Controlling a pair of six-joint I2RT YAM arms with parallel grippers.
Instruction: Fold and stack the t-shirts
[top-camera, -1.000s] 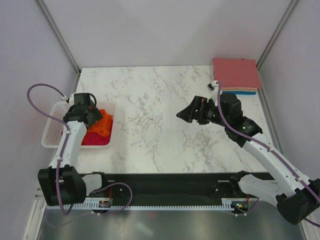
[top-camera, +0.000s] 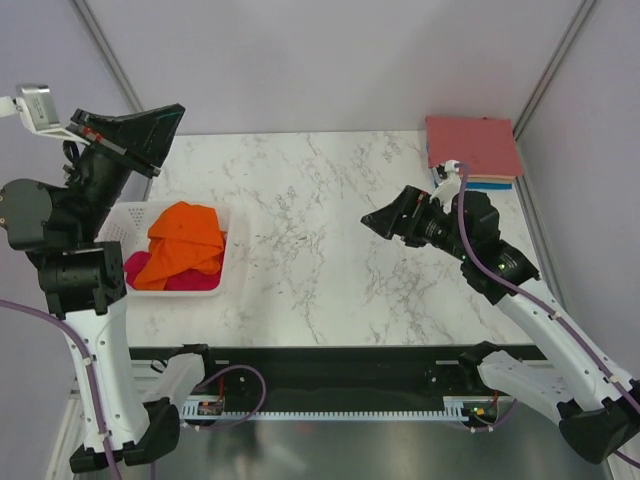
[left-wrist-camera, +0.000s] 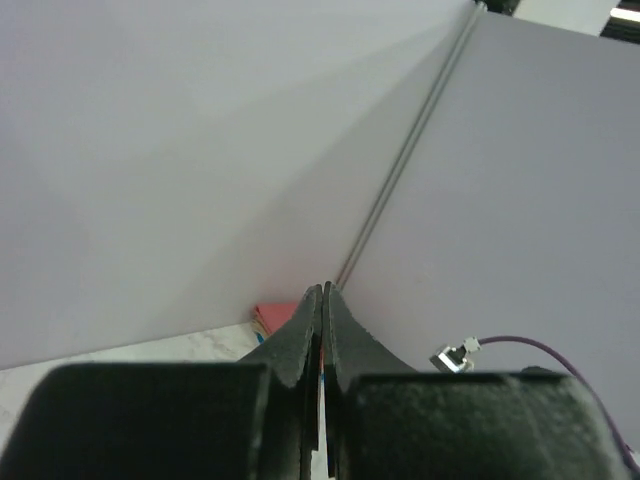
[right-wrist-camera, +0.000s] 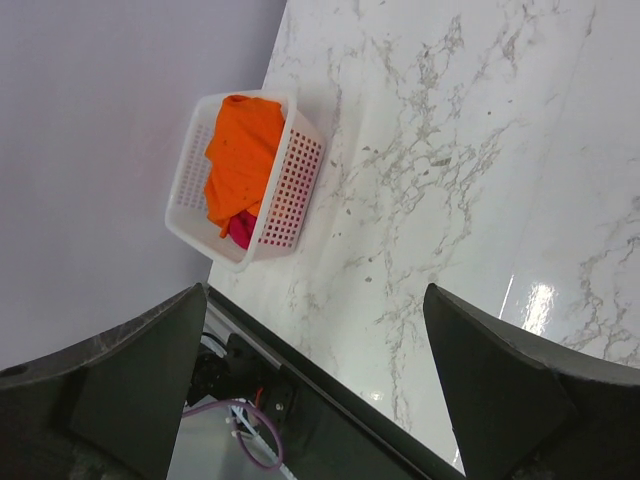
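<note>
An orange T-shirt (top-camera: 186, 240) lies crumpled over a pink one (top-camera: 195, 279) in the white perforated basket (top-camera: 220, 280) at the table's left; both shirts also show in the right wrist view. My left gripper (top-camera: 163, 135) is raised high above and behind the basket, shut, with nothing visible between its fingers. My right gripper (top-camera: 375, 222) hangs open and empty over the middle-right of the table, its spread fingers framing bare marble in the right wrist view.
A flat stack of red and blue folded cloth or boards (top-camera: 470, 145) sits at the table's back right corner. The centre of the marble table (top-camera: 300, 270) is clear. Walls border the back and sides.
My left gripper has risen from inside the basket to high above it, leaving the orange shirt in the basket. My right gripper has shifted slightly.
</note>
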